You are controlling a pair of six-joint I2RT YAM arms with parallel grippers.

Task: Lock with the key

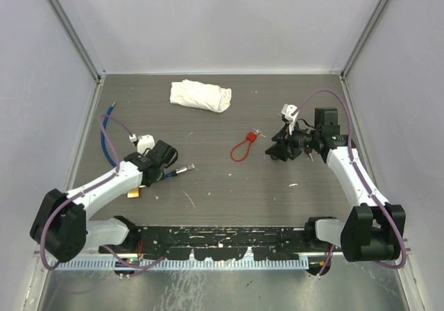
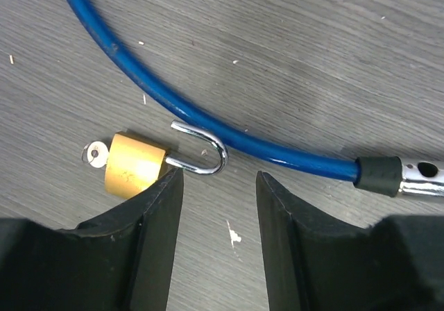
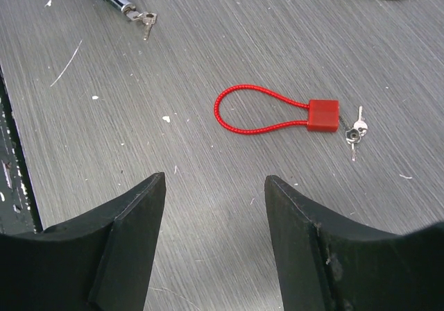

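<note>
In the left wrist view a brass padlock (image 2: 132,166) lies on the table with its shackle (image 2: 220,157) swung open, the bend resting by the blue cable. A small key (image 2: 97,153) on a ring sits at the padlock's bottom end. My left gripper is open above the shackle, fingers apart and nothing between them; in the top view its arm hides much of the padlock (image 1: 133,192). Over bare table at the right, my right gripper stands open and empty.
A blue cable lock (image 1: 105,137) curves around the left side, its metal end (image 1: 183,169) holding keys. A red cable lock (image 1: 240,151) with keys lies mid-table. White cloth (image 1: 201,96) is at the back. The front middle is clear.
</note>
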